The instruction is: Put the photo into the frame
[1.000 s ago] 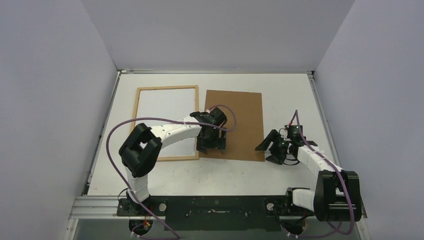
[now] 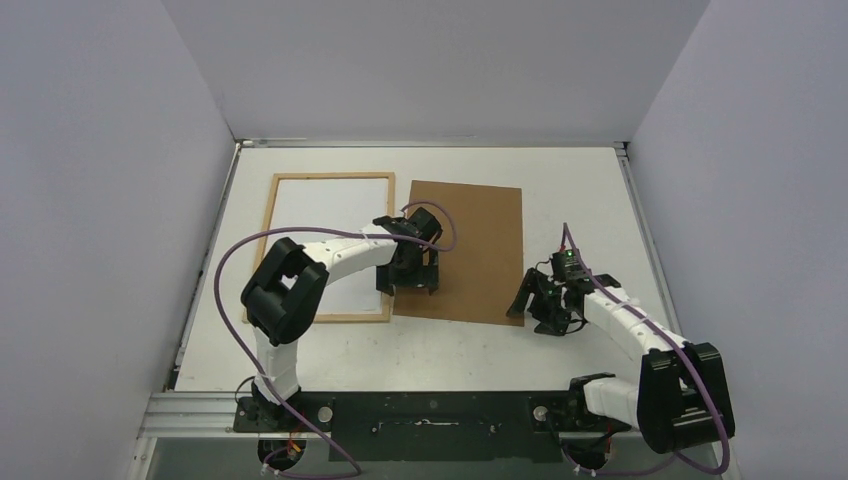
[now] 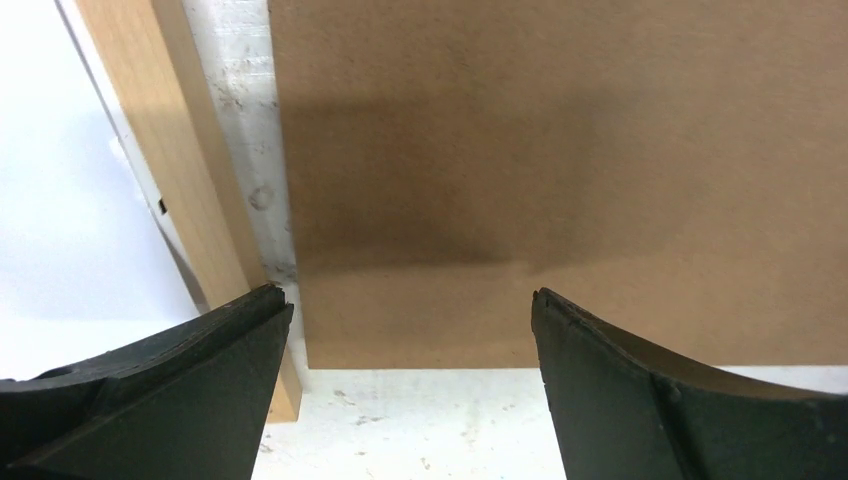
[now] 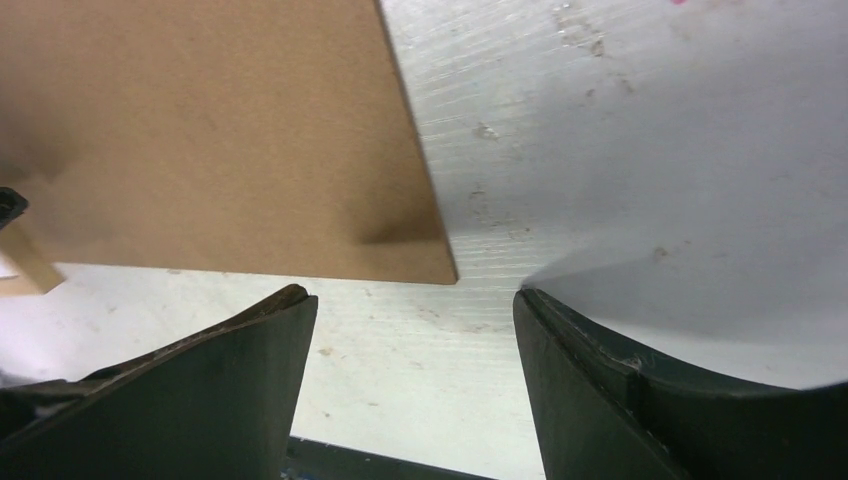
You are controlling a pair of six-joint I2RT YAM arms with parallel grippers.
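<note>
The wooden frame (image 2: 330, 176) lies on the left, white inside (image 2: 320, 208). Beside it lies a brown board (image 2: 465, 225). My left gripper is part open over the board's front-left corner, one fingertip at the frame's wooden bar (image 3: 190, 180), nothing seen between its fingers. My right gripper is at the board's front-right corner; in the right wrist view its fingers stand apart, with the board's corner (image 4: 430, 260) just beyond them. Whether it holds anything is not clear.
The white table is clear along the front and right of the board. Grey walls close in the back and both sides. Purple cables loop over both arms.
My left gripper has moved left toward the frame's right bar. The right arm has shifted slightly; the board appears shifted a little left compared with a second ago.
</note>
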